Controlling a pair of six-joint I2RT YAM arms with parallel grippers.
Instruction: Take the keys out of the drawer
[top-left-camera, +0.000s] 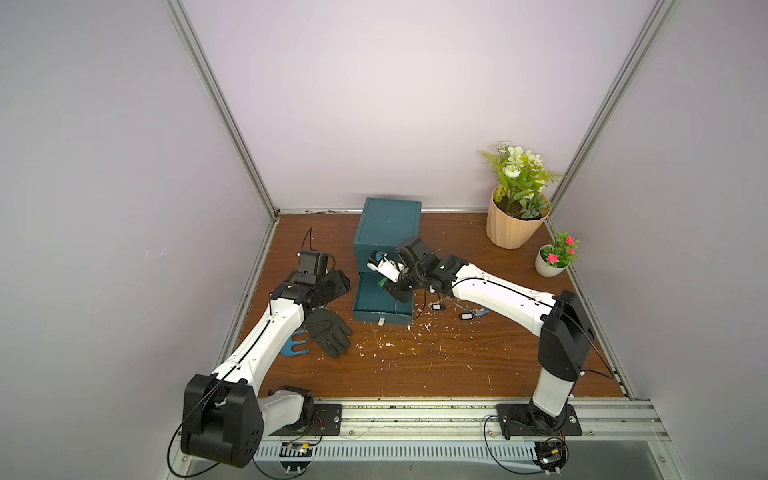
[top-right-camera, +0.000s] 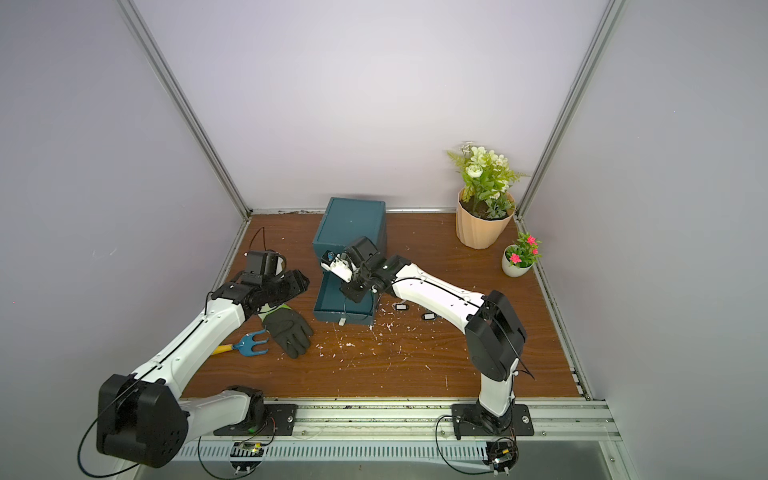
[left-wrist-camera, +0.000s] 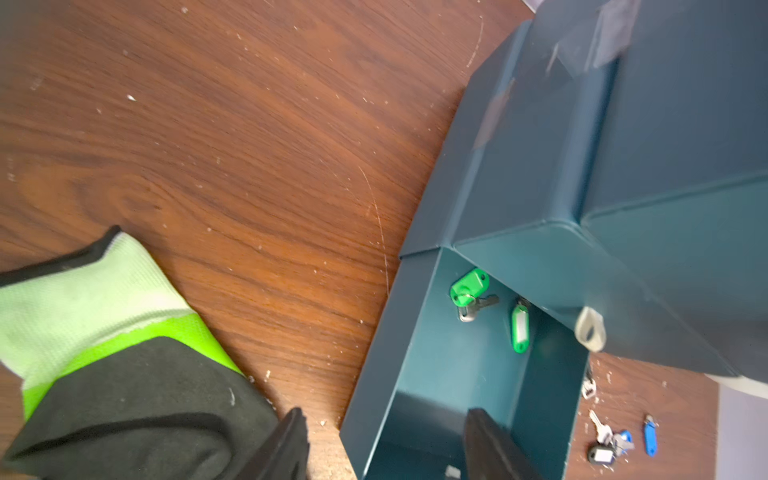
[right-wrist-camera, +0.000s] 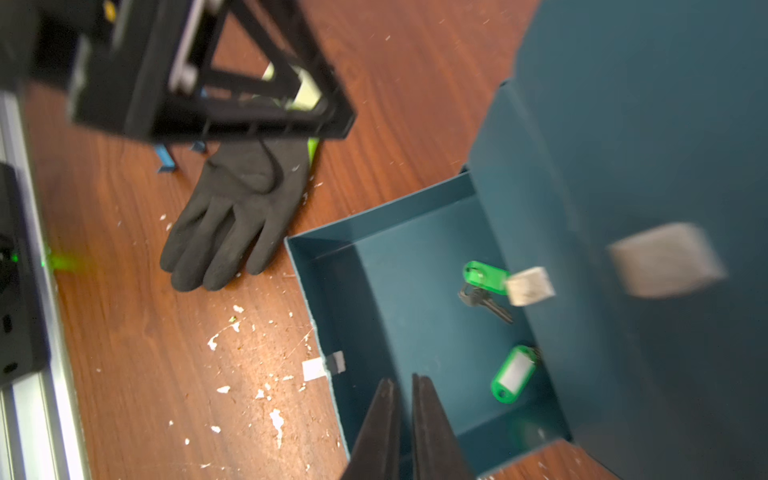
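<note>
In the teal drawer box (top-left-camera: 388, 216), the bottom drawer (right-wrist-camera: 408, 280) is pulled out. Inside lie two keys with green tags, one tag (left-wrist-camera: 469, 284) with a key (right-wrist-camera: 489, 305) at the back left, the other tag (right-wrist-camera: 513, 374) to its right. My left gripper hangs to the left of the drawer, its fingers apart and empty. My right gripper is over the drawer, fingertips close together; whether anything is between them I cannot tell.
A glove (top-left-camera: 328, 331) and a blue hand fork (top-right-camera: 254, 344) lie at the left. More keys and tags (left-wrist-camera: 648, 436) lie right of the drawer. Two potted plants (top-left-camera: 508, 228) (top-left-camera: 552, 264) stand at the back right. The front middle holds only white scraps.
</note>
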